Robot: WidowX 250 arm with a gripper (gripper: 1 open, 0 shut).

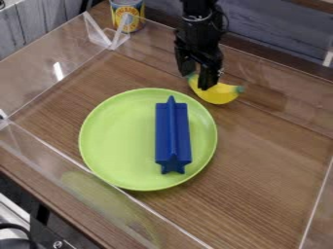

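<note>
My black gripper (200, 68) reaches down from the top centre, just over a yellow banana (219, 92) with greenish tips that lies behind the plate. The gripper is open; its tips are at the banana's upper left end, and whether they touch it is hard to tell. A green round plate (115, 136) holds a long blue star-shaped bar (173, 138) on its right half.
A can (127, 17) stands at the back left, behind a clear strip at the tray's edge. The wooden floor (260, 175) is bare to the right and at the left. Clear walls border the space.
</note>
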